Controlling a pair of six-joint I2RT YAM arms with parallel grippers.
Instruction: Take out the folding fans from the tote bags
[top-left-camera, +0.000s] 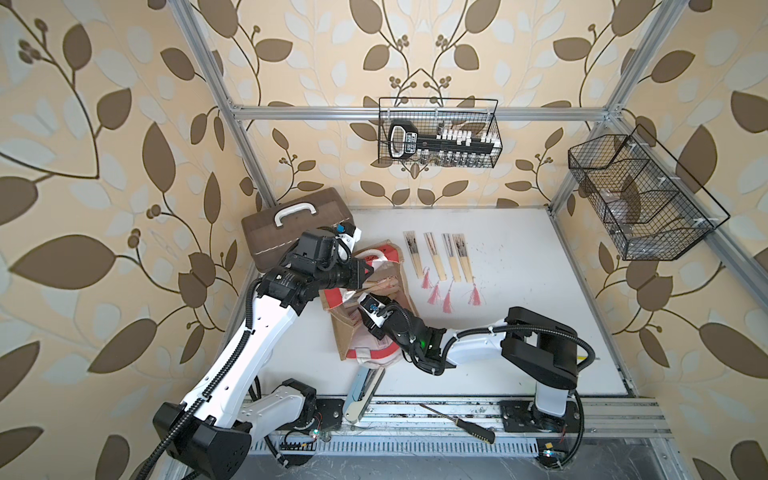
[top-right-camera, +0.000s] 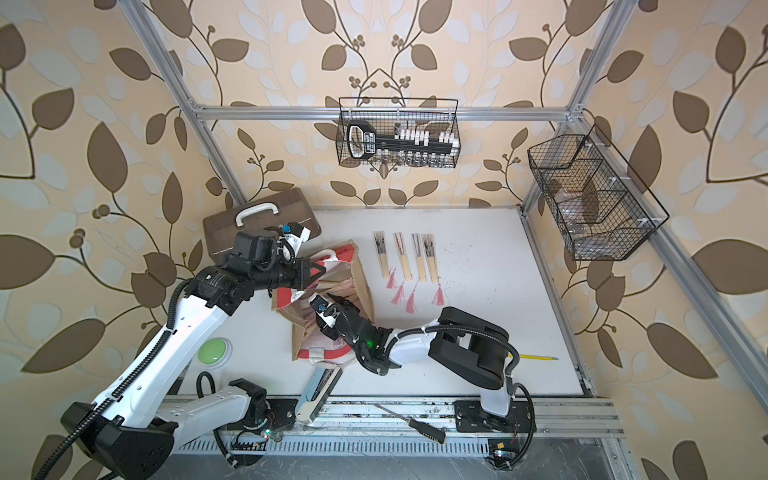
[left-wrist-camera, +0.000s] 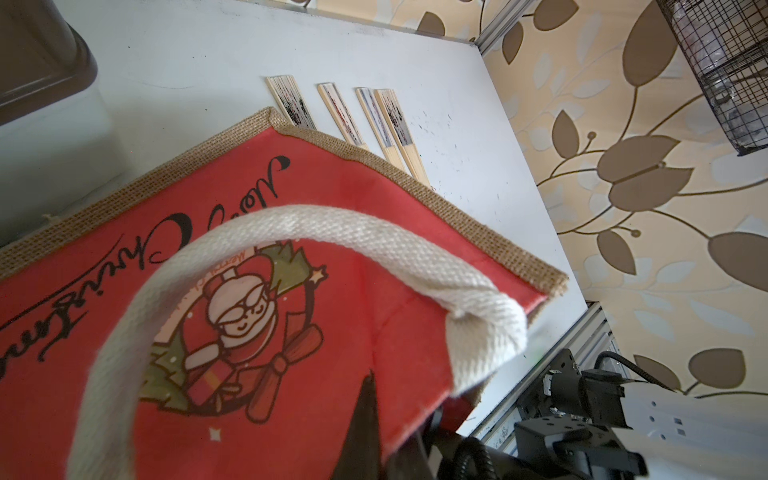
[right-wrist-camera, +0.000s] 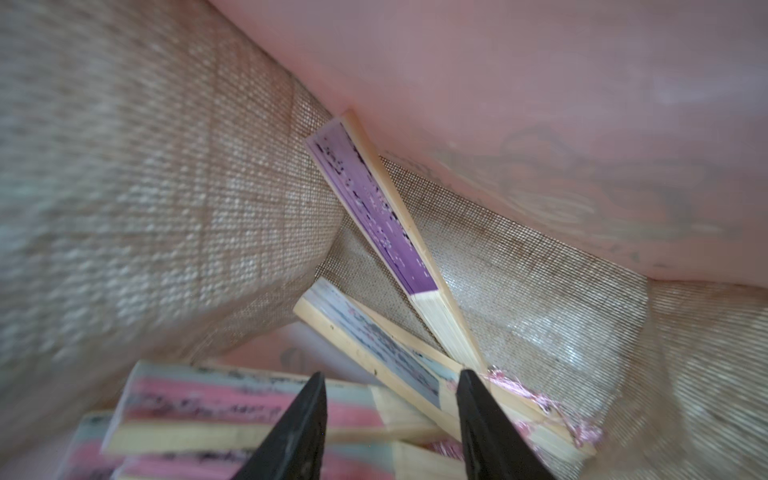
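Observation:
The tote bag (top-left-camera: 344, 332) of burlap and red fabric lies with its mouth toward the right arm. In the left wrist view, its red side (left-wrist-camera: 336, 344) runs to my left gripper, whose fingers are shut on that fabric. My right gripper is inside the bag, fingers apart with nothing gripped. Ahead of it, a purple folding fan (right-wrist-camera: 380, 208) leans against the bag wall. Below lie a grey-blue fan (right-wrist-camera: 376, 340) and pink-and-green fans (right-wrist-camera: 248, 404), partly overlapping. Several fans (top-left-camera: 452, 256) with pink tassels rest in a row on the table.
Behind the left arm stands a brown-lidded box (top-left-camera: 268, 220). A stapler-like tool (top-left-camera: 364, 392) lies by the bag's near end, and a screwdriver (top-left-camera: 460, 422) on the front rail. Table to the right of the fans is clear.

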